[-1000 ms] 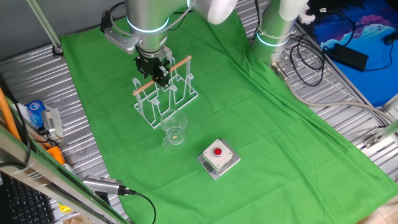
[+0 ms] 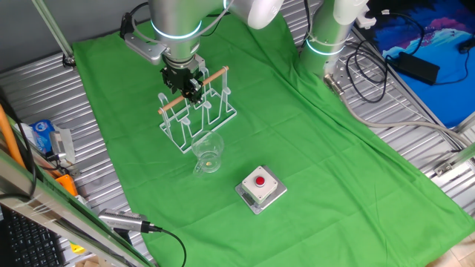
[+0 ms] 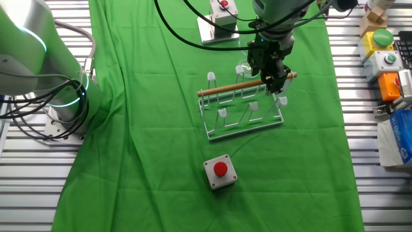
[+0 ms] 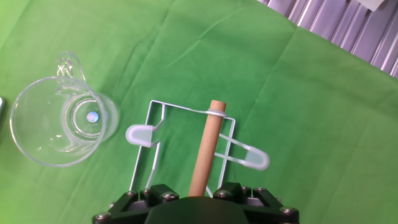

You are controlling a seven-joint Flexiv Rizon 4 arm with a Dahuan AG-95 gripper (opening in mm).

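A clear glass mug [image 2: 208, 154] stands upright on the green cloth beside a white wire rack [image 2: 185, 139]. In the wrist view the mug [image 4: 59, 121] is at the left, its handle toward the top. The rack carries a wooden bar [image 4: 206, 146] and white-capped prongs [image 4: 256, 158]. My gripper [image 2: 185, 90] is above the rack, close to the bar; in the second exterior view the gripper [image 3: 268, 76] is near the bar's right end. Its fingers look spread, with no held object visible. The fingertips are partly hidden, and contact with the bar cannot be told.
A red-button box [image 2: 260, 184] sits on the cloth near the mug; another red-button box [image 3: 220, 171] lies on the rack's other side. Cables [image 3: 212, 45] hang around the arm. Clear cloth [image 2: 319, 170] extends to the right in the first exterior view.
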